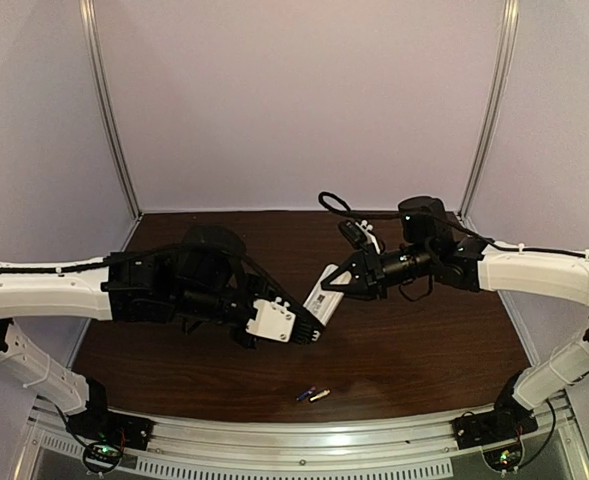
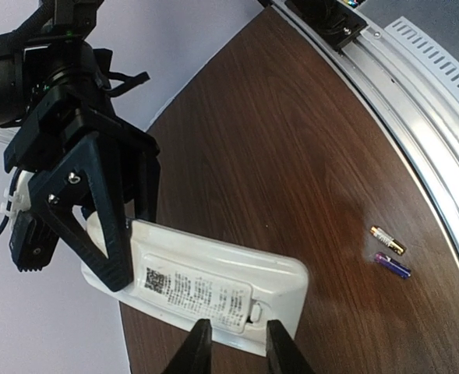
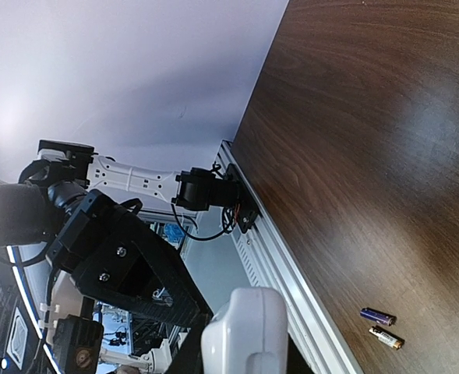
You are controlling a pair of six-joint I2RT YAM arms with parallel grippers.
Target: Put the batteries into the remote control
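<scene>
A white remote control (image 1: 323,298) is held in the air between my arms, back with label and latch facing the left wrist view (image 2: 194,292). My right gripper (image 1: 339,278) is shut on its upper end. My left gripper is at the lower end, by the battery cover latch, its fingers narrowed onto that end. Two batteries lie on the table below: a purple one (image 2: 393,265) and a gold-and-white one (image 2: 386,238).
The dark wooden table (image 1: 204,370) is otherwise clear. An aluminium rail (image 1: 304,425) runs along its front edge, and pale walls stand at the back and sides.
</scene>
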